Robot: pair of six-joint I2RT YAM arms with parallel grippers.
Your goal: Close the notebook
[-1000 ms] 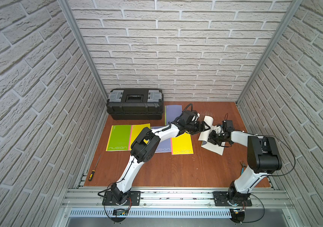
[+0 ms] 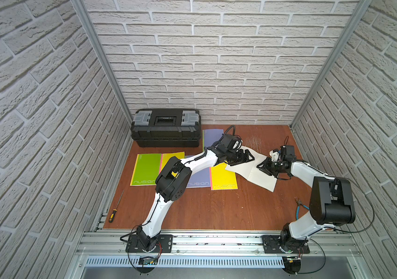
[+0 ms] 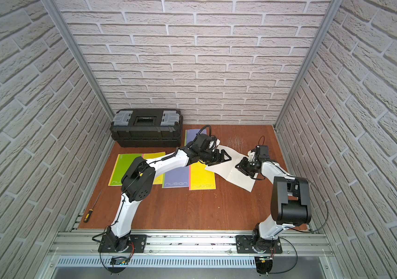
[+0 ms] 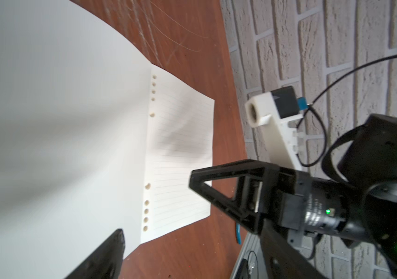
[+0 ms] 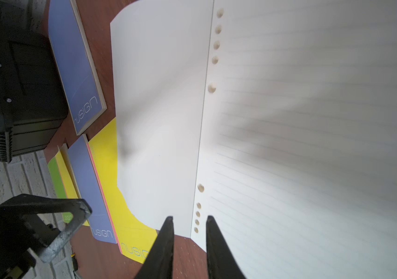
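The notebook lies spread open on the right side of the table. Its blank left page [image 4: 59,139] bulges upward under my left gripper, whose fingers [image 4: 105,255] are wide apart with nothing visible between them. The lined right page [image 5: 310,121] lies beneath my right gripper. That gripper is part open, a narrow gap showing between its two fingers and no paper seen in it. A row of punched holes runs along the fold. From above, both grippers partly cover the open pages [image 2: 254,175].
A yellow notebook [image 2: 225,179] and purple notebook [image 2: 198,179] lie to the left, partly under the left arm. The green notebook [image 2: 145,169] is farther left. A black toolbox [image 2: 166,130] stands behind. Blue-handled pliers [image 2: 297,209] lie right; the front middle is clear.
The left page, curled up over the fold a second ago, has fallen leftward and spread open. The right arm has moved a little to the right; the left arm has shifted slightly left.
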